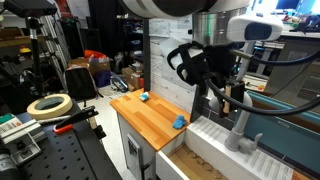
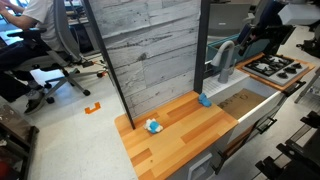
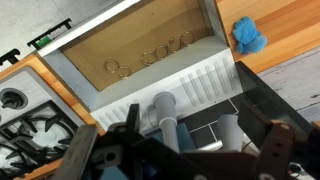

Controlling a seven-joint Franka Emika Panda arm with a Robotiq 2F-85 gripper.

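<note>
In the wrist view my gripper is open, its dark fingers wide apart at the lower edge. The grey faucet shows between them from above, with a grey cup-like piece near the right finger. From outside, the gripper hangs close to the faucet, over the sink area; whether they touch I cannot tell. An open drawer holds several small brass-coloured rings. A crumpled blue cloth rests on the wooden counter.
A stove lies to the faucet's right. Behind the counter rises a white plank wall. Another small blue-and-white item lies farther along the wood. Much of the counter between the two blue things is bare.
</note>
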